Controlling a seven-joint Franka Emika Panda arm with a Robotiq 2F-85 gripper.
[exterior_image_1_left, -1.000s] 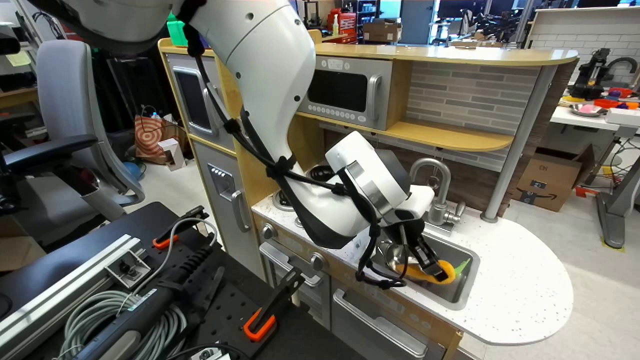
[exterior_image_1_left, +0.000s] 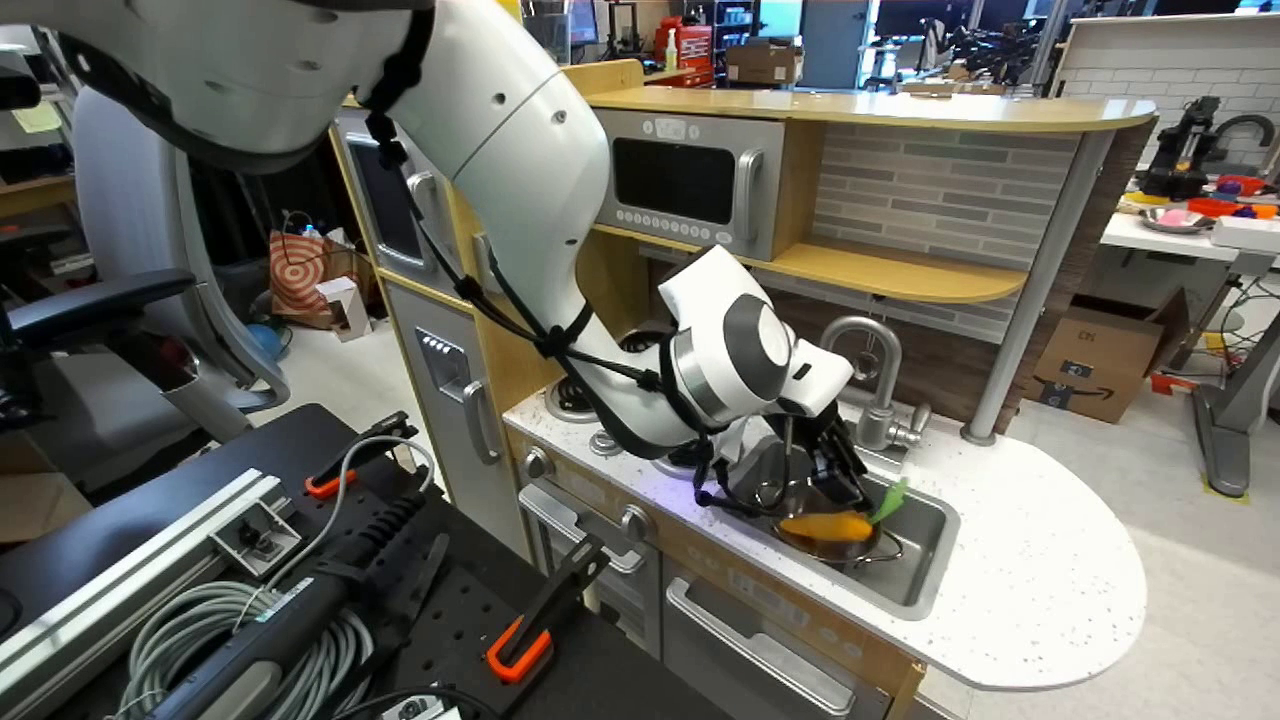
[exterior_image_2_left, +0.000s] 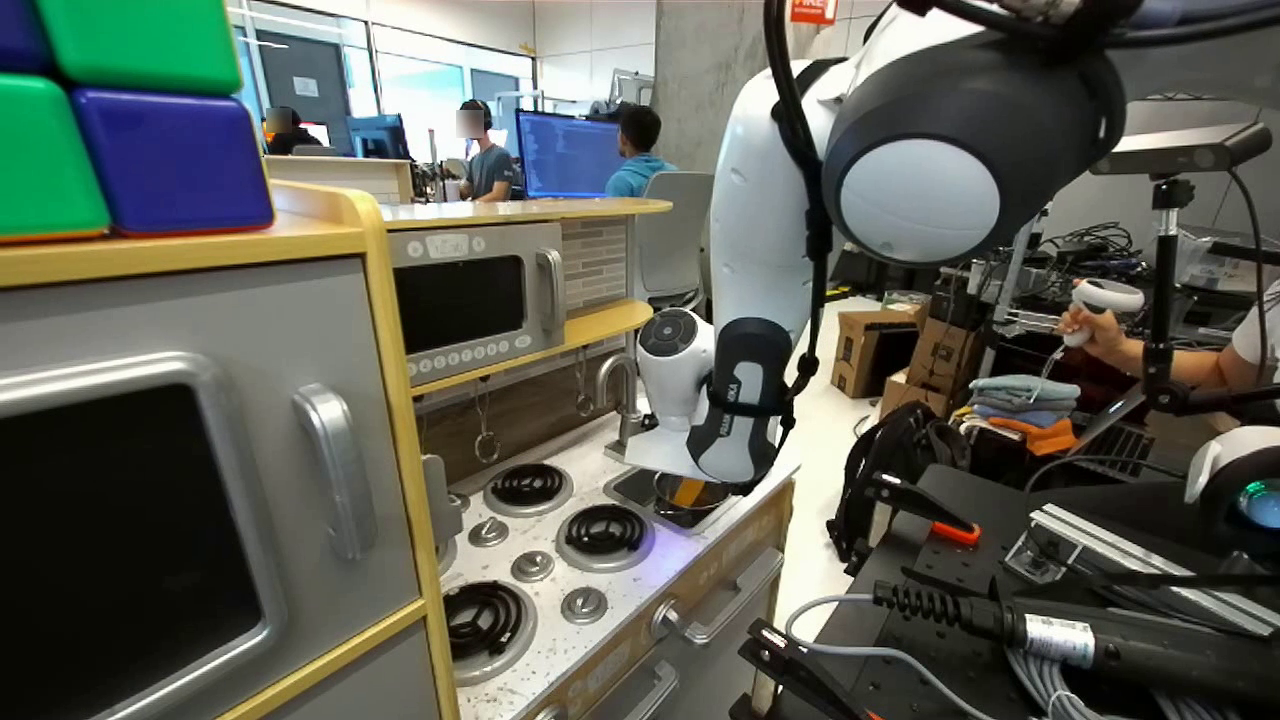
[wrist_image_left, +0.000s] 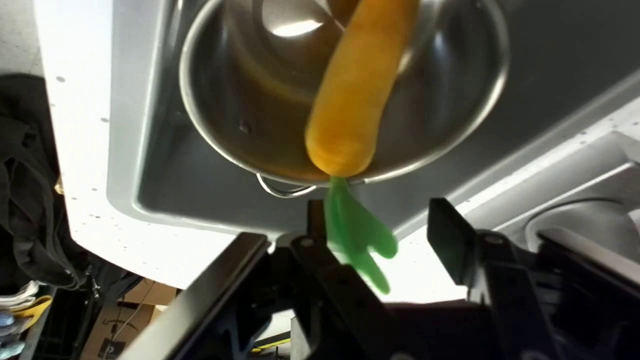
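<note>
An orange toy carrot (wrist_image_left: 357, 90) with a green top (wrist_image_left: 351, 225) rests in a metal pot (wrist_image_left: 195, 111). Its orange body lies inside, while the leaves stick out past the rim. In exterior view 1 the carrot (exterior_image_1_left: 828, 526) shows below my gripper (exterior_image_1_left: 846, 480). The wrist view has my gripper open, a wide gap separating its fingers. The green top appears in that gap, close to the left finger; whether they touch I cannot tell. Part of the carrot (exterior_image_2_left: 687, 491) is visible in exterior view 2, where the arm hides my fingers.
The pot stands in the sink basin (exterior_image_1_left: 930, 570), with the faucet (exterior_image_1_left: 882, 372) close behind the gripper. Clear white counter (exterior_image_1_left: 1044, 540) lies right of the sink. Stove burners (exterior_image_2_left: 606, 535) are on its other side. A shelf (exterior_image_1_left: 912, 266) hangs above.
My gripper has moved up and back from the carrot, which was at its fingers before. The carrot now lies farther left, and its green top points up to the right.
</note>
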